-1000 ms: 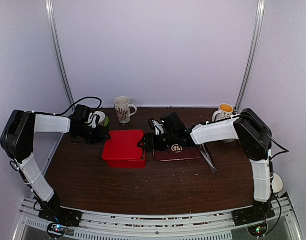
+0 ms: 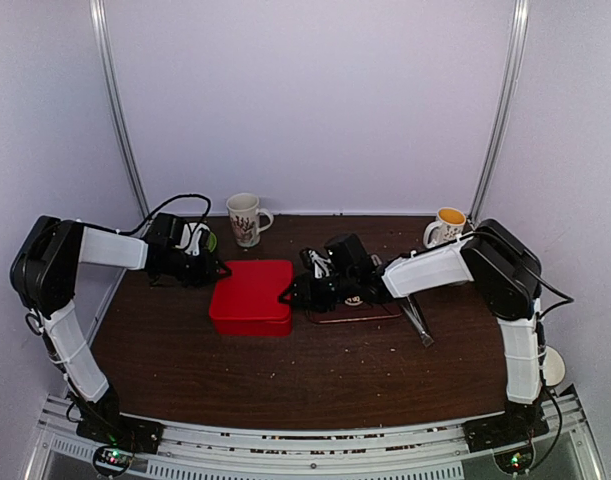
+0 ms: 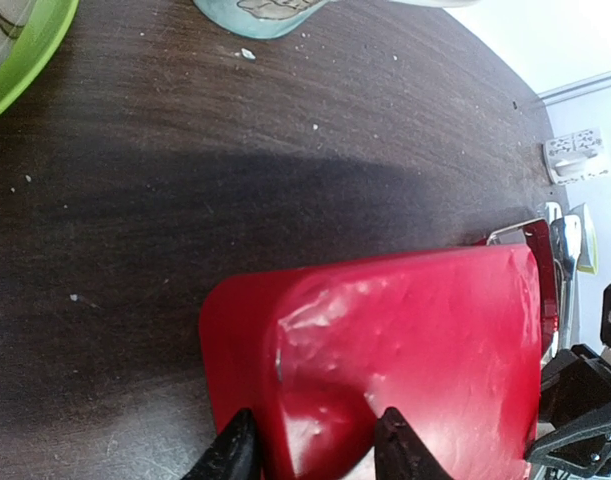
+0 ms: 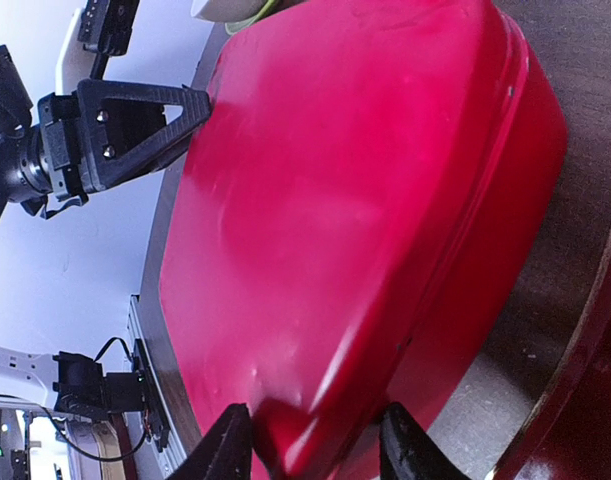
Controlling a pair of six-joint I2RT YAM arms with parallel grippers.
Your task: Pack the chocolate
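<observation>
A red box with its lid on [image 2: 250,295] sits on the dark table, between my two grippers. My left gripper [image 2: 217,270] is at its left side; in the left wrist view its fingertips [image 3: 393,435] press at a rounded corner of the red lid. My right gripper [image 2: 290,295] is at the box's right side, its fingertips [image 4: 235,430] on the lid's edge. Both grippers look part open around the edges; whether either grips is unclear. No chocolate is visible.
A tall mug [image 2: 243,220] stands behind the box, a second mug [image 2: 440,230] at the back right. A dark red tray [image 2: 350,315] and metal utensils [image 2: 417,320] lie to the right, partly under my right arm. The front of the table is clear.
Over the last second both grippers moved slightly right, and the red lid shifted right to sit squarely over the box.
</observation>
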